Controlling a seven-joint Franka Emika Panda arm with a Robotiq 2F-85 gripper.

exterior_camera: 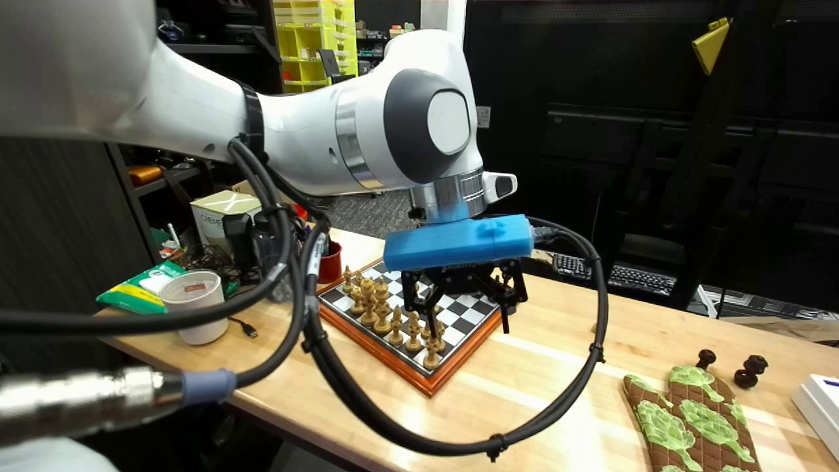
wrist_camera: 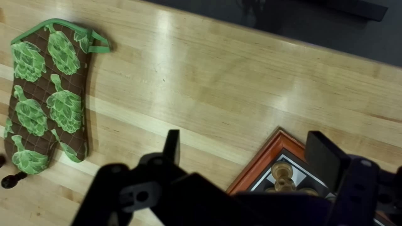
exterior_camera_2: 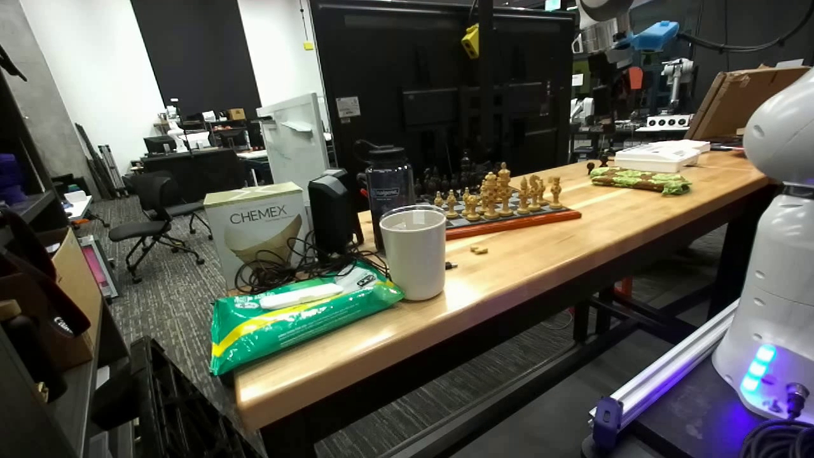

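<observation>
My gripper point(exterior_camera: 470, 329) hangs open above the right side of the chessboard point(exterior_camera: 393, 367), nothing between its fingers. In the wrist view the two fingers point(wrist_camera: 172, 146) stand wide apart, with bare wood and one board corner beneath. Tan chess pieces point(exterior_camera_2: 503, 191) stand along the near part of the board, and a tan piece point(wrist_camera: 281, 171) shows on the corner square beside the right finger. Dark pieces point(exterior_camera_2: 435, 183) are visible behind the tan ones in exterior view 2. Two dark pieces point(exterior_camera: 750, 371) lie off the board by the oven mitt point(exterior_camera: 696, 417).
A white cup point(exterior_camera_2: 414, 256), a green wipes pack point(exterior_camera_2: 305, 309), a Chemex box point(exterior_camera_2: 259, 229) and a dark bottle point(exterior_camera_2: 389, 183) crowd one table end. A red cup point(exterior_camera: 330, 263) stands behind the board. Open tabletop lies between board and mitt. A cable point(exterior_camera: 550, 413) loops around the gripper.
</observation>
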